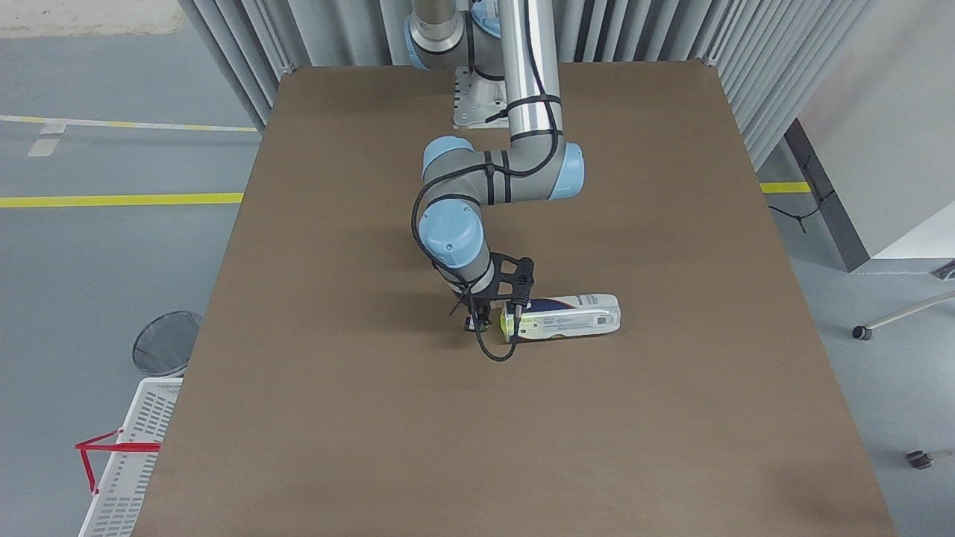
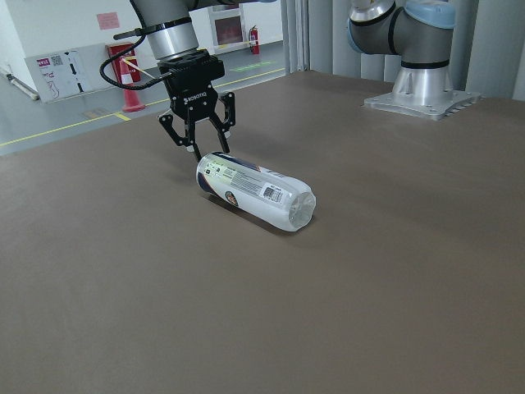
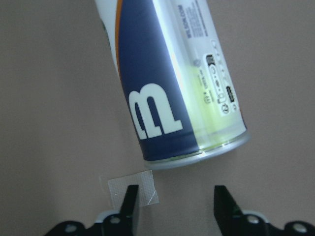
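Note:
A cylindrical white-and-navy package (image 1: 570,318) (image 2: 254,190) (image 3: 167,78) lies on its side on the brown table (image 1: 501,429). My gripper (image 2: 212,153) stands open just beside and above one end of it, with nothing between its fingers; in the wrist view that end lies beyond the fingertips. In the front view my wrist hides part of that end. A small translucent patch (image 3: 123,189) is on the table under one finger.
My arm's base (image 2: 422,98) is at the back of the table. Much of the table around the package is clear. Off the left edge are a white basket (image 1: 134,474) and a mesh bin (image 1: 166,344).

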